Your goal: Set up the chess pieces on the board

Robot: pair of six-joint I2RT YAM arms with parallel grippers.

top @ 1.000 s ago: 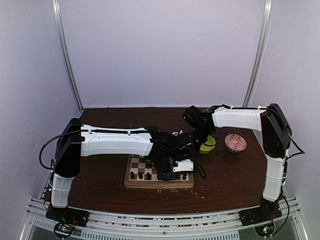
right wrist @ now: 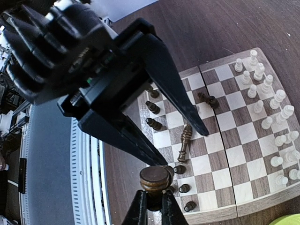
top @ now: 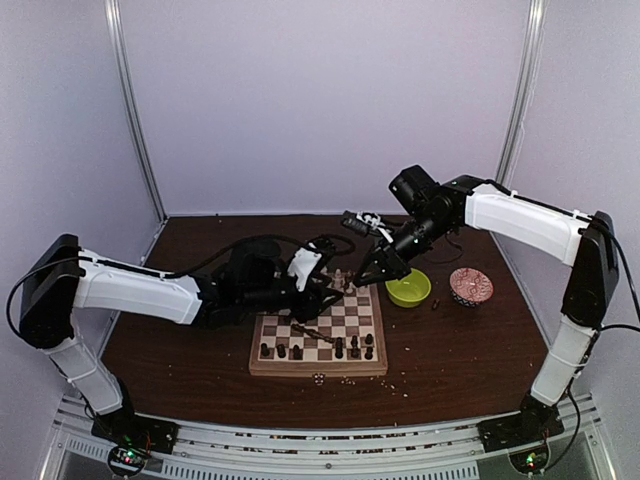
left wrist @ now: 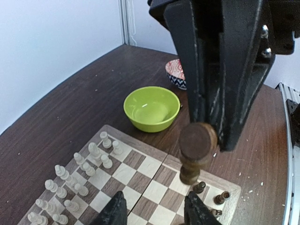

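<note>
In the left wrist view my left gripper is open, its fingers apart with nothing between them. A dark brown chess piece [left wrist: 193, 147] hangs above the board, with my right gripper shut on it. In the right wrist view that held piece [right wrist: 154, 177] sits between the fingertips of my right gripper, close to one of the left gripper's fingers [right wrist: 140, 151]. On the chessboard [top: 318, 368], white pieces [left wrist: 93, 150] stand along one side. Several dark pieces [right wrist: 153, 123] stand along the opposite side. A long dark piece [right wrist: 185, 137] and another dark piece [right wrist: 208, 100] lie mid-board.
A green bowl [top: 408, 291] is right of the board, with a red patterned bowl [top: 471, 286] farther right. One small dark piece [top: 435, 304] lies on the table beside the green bowl. Bare table lies left of the board and in front. Both grippers hover close together over the board.
My left arm has drawn back leftward from the board's front right, uncovering the dark pieces there. My right arm has lifted and moved up and right, uncovering more of the green bowl.
</note>
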